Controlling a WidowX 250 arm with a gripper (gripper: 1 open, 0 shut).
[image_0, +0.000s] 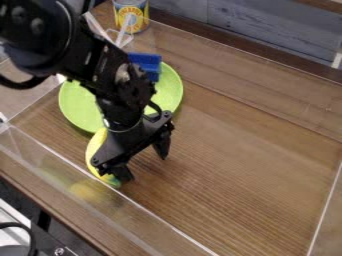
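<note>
My gripper (138, 155) is lowered at the front left of the wooden table, its black fingers just right of a yellow banana with a green tip (99, 146). The arm and fingers cover much of the banana. I cannot tell whether the fingers press on it. A green plate (168, 92) lies behind the gripper, partly hidden by the arm.
A blue object (146, 62) is at the plate's back edge, and a can (131, 18) stands farther back. A clear barrier edge runs along the front left. The wooden table (247, 160) is bare to the right.
</note>
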